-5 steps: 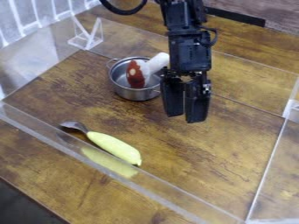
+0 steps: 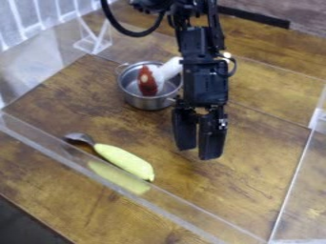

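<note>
My black gripper (image 2: 197,133) hangs open over the middle of the wooden table, with nothing visible between its fingers, to the right of a metal pot (image 2: 130,88). The pot holds a reddish-brown item (image 2: 148,83) and a white object (image 2: 170,69), partly behind the arm. At the lower left lie a yellow corn-like object (image 2: 122,160) and a dark utensil (image 2: 79,137) at its upper-left end.
Clear acrylic walls (image 2: 302,191) border the work area at right, front and back left. The wooden table (image 2: 242,186) is bare to the right of and below my gripper.
My gripper has moved downward, slightly to the left, over the last second. The pot and yellow object have not moved.
</note>
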